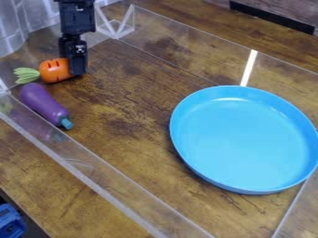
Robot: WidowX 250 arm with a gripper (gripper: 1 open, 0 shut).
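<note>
A black gripper (pixel 72 61) reaches down from the top left and is at an orange carrot (pixel 54 71) with green leaves, its fingers over the carrot's right end; whether they are closed on it is hard to tell. A purple eggplant (pixel 45 105) lies just in front of the carrot on the wooden table. A large blue plate (pixel 243 139) rests empty on the right side.
Clear plastic walls border the wooden table (pixel 137 112). The middle of the table is bare. A blue object (pixel 9 223) sits at the bottom left corner, outside the clear edge.
</note>
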